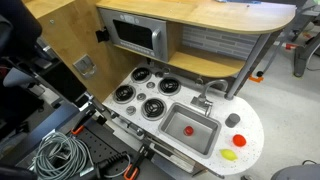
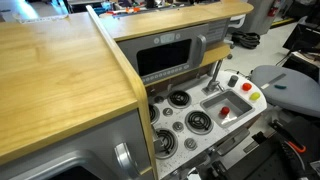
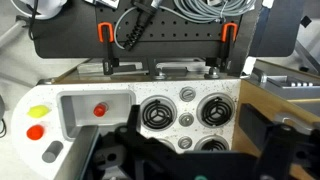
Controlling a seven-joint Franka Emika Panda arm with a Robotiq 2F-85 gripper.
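My gripper shows at the bottom of the wrist view, its two dark fingers wide apart with nothing visible between them. It hangs above the toy kitchen's stove side, clear of the counter. A small red round object lies in the grey sink, apart from the gripper. On the white counter right of the sink stand a grey cup, another red round object and a yellow object. Several black coil burners lie bare, with knobs between them.
A silver microwave with its door shut sits under the wooden shelf. The faucet rises behind the sink. Coiled cable and orange-black clamps occupy the front edge. Free counter remains around the small objects.
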